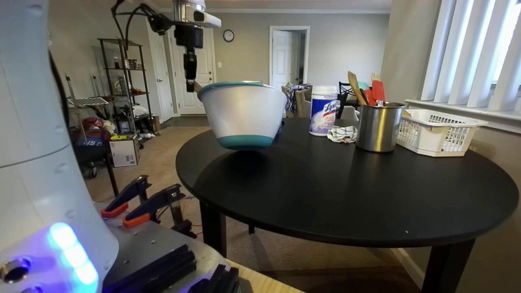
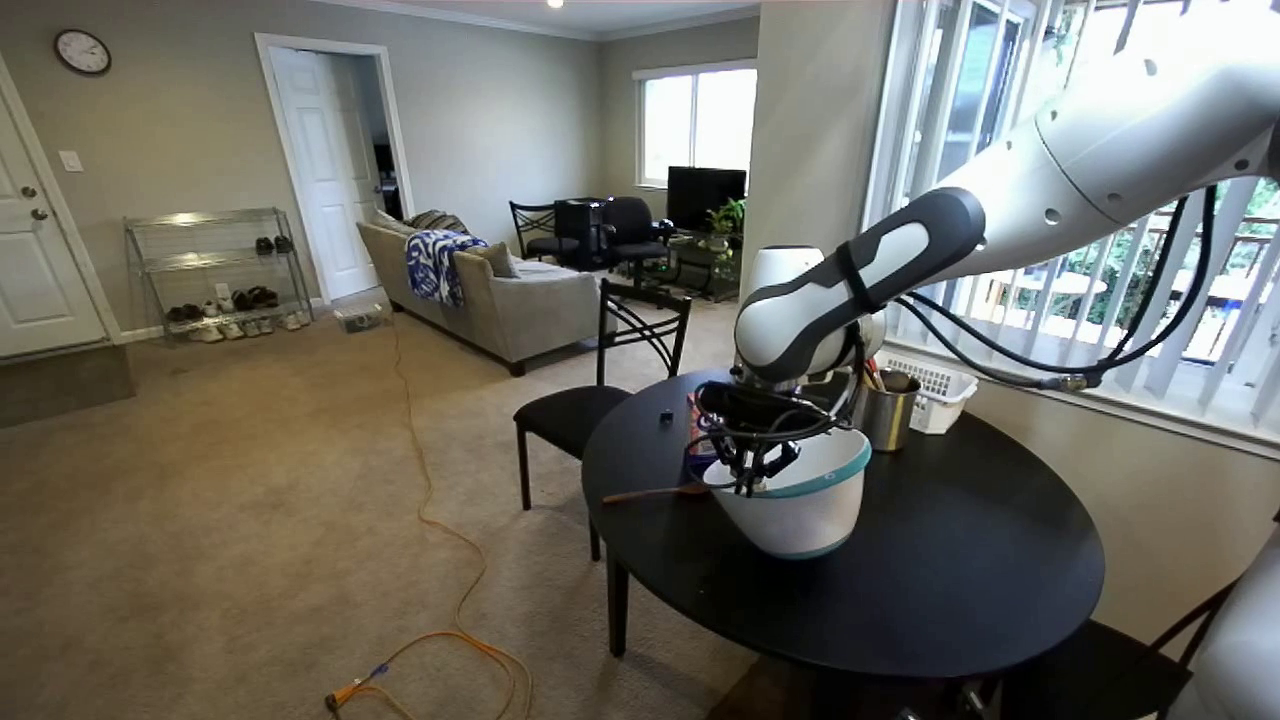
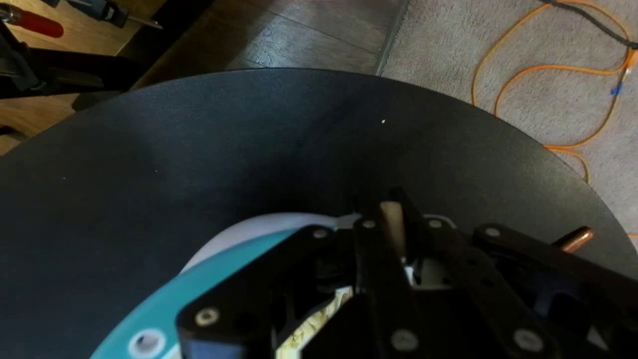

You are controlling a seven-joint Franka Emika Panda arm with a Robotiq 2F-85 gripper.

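A white bowl with a teal rim and base leans over the black table, its base slanted; whether the base touches the tabletop cannot be told. Something pale yellow shows inside it. My gripper points down at the bowl's rim on the left in exterior view 1. It is shut on a wooden utensil, a bit of which shows between the dark fingers. In exterior view 2 a wooden handle sticks out beside the bowl, away from the gripper; the utensil's other end is hidden.
A Lysol canister, a crumpled cloth, a steel pot of utensils and a white basket stand toward the far right side. The near and right parts of the round table are otherwise clear.
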